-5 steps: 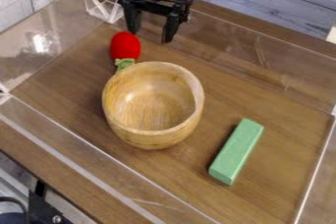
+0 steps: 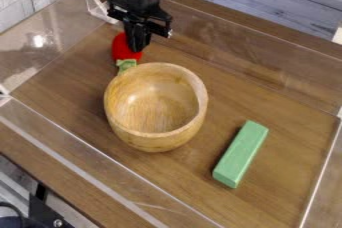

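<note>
The black gripper (image 2: 139,30) hangs at the top of the view, directly over a red object (image 2: 124,50) with a short green top, perhaps a toy vegetable; its fingertips are at or just above the red part, and contact is unclear. The gripper looks shut, with nothing clearly held. A wooden bowl (image 2: 155,107) sits just below the red object, and a green block (image 2: 241,154) lies to the lower right.
The wooden tabletop (image 2: 267,82) is clear to the right of the gripper and bowl, except for the green block. Clear plastic edging (image 2: 34,52) runs along the left side.
The gripper has come down and left toward the red object, now partly covering it. The bowl and green block have not moved.
</note>
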